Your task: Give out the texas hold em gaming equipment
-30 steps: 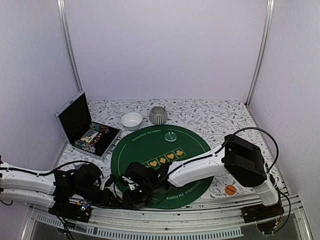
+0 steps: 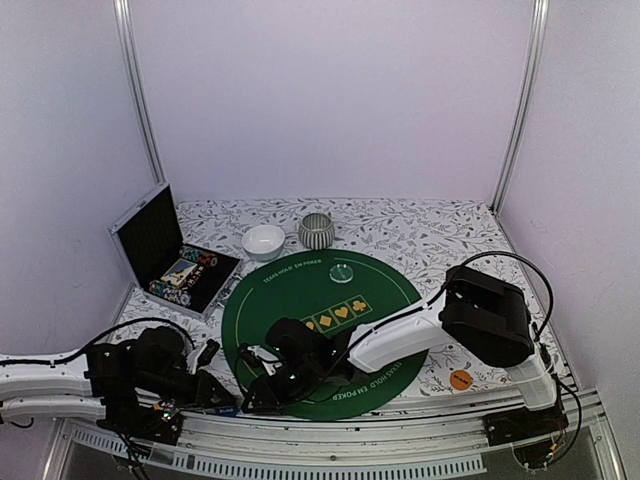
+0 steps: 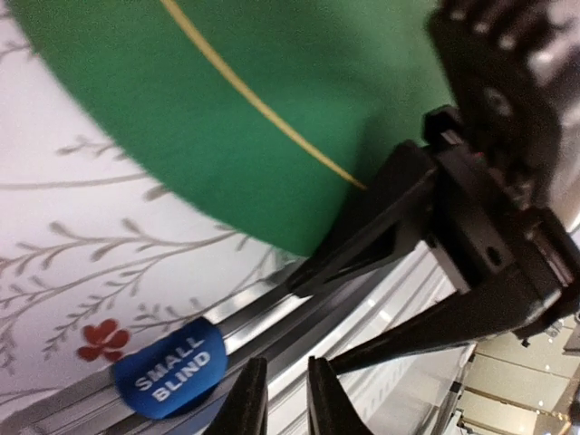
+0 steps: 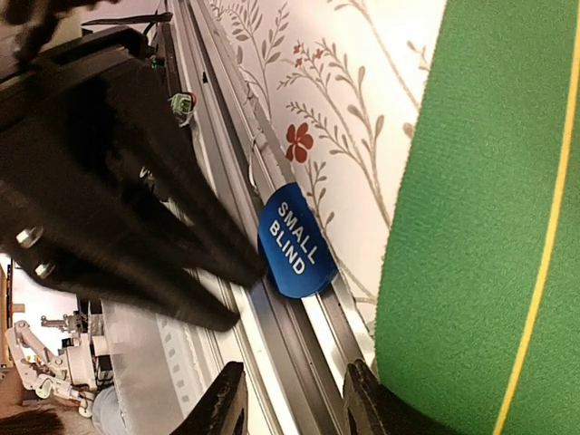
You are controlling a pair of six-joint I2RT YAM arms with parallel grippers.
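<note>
A blue "SMALL BLIND" button [image 3: 172, 367] lies at the table's front edge and partly covers the metal rail, beside my left gripper. Only a narrow gap separates the left fingers, and no part of the button shows between them. In the right wrist view, one left fingertip [image 4: 252, 270] is right at the rim of the button [image 4: 295, 241]; whether they touch is unclear. My right gripper stands open and empty over the rail, near the green poker mat [image 4: 489, 181]. From above, both grippers meet near the mat's front left edge.
An open case [image 2: 205, 306] with chips and cards is at the left. A white bowl [image 2: 263, 240] and a striped cup [image 2: 316, 231] stand behind the mat. A clear disc [image 2: 341, 273] rests on the mat, an orange disc [image 2: 461, 380] to its right. The right arm crosses the mat.
Over the last second my left arm drew slightly left, and the blue button now shows by its fingers. My right gripper shifted a little to the right.
</note>
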